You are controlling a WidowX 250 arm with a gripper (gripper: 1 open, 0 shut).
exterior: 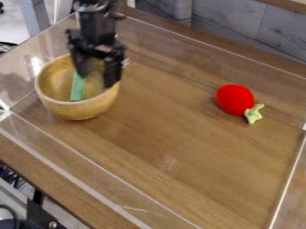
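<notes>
My gripper [93, 61], dark and motion-blurred, is low over the wooden bowl [77, 105] at the left of the table, its open fingers around the bowl's back part. A green stick-like object [78, 87] lies in the bowl, just left of the fingers. A red strawberry-like toy [234, 98] with a pale green top lies at the right.
The wooden table [167, 170] is clear in the middle and front. A grey wall [275, 13] borders the back right, and the table's left edge runs beside the bowl.
</notes>
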